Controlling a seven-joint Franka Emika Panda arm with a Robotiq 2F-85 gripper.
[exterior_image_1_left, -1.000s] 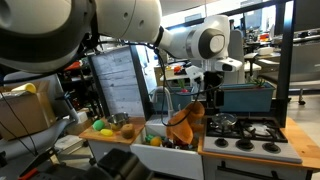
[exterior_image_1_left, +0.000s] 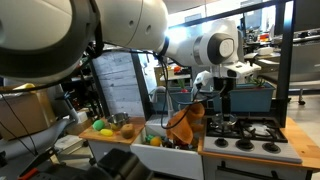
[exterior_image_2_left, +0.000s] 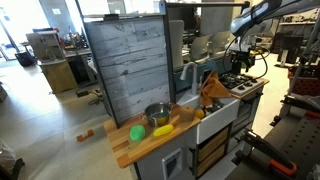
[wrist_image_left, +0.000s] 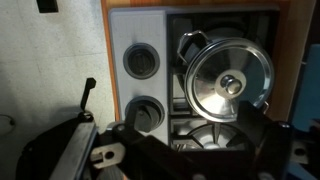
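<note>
My gripper is open with nothing between its fingers, seen at the bottom of the wrist view. A silver pot with a lid (wrist_image_left: 230, 84) and a round knob sits on the stove (wrist_image_left: 144, 25), just beyond the fingertips. In the first exterior view the gripper (exterior_image_1_left: 224, 102) hangs pointing down above the left part of the stove (exterior_image_1_left: 250, 146), over the shiny pot (exterior_image_1_left: 229, 123). The second exterior view shows the arm and stove only small and far off.
Left of the stove is a sink (exterior_image_1_left: 165, 160) with an orange cloth (exterior_image_1_left: 182, 128) over its edge and several things inside. A metal bowl (exterior_image_2_left: 159, 115), a green item (exterior_image_2_left: 137, 132) and a yellow item (exterior_image_2_left: 163, 131) stand on the wooden counter. A blue-grey backing (exterior_image_1_left: 250, 98) rises behind the stove.
The arm's lower part and gripper have shifted to the right in the first exterior view, over the stove. The pot and the other things look unmoved.
</note>
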